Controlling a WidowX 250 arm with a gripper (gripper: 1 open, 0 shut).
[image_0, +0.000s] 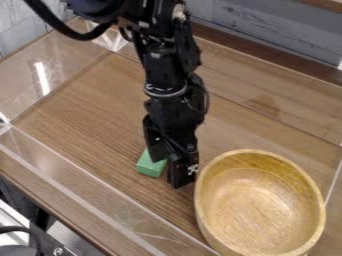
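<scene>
My black gripper (168, 160) hangs low at the centre of the camera view, open, just over a small green block (150, 166) on the wooden table. The block is partly hidden behind the gripper's fingers; whether they touch it I cannot tell. A large light wooden bowl (261, 205) stands to the right of the gripper, close beside it.
The wooden table (80, 120) is clear to the left and behind. Its near-left edge has a clear strip, with cables beyond it. A pale wall stands at the back.
</scene>
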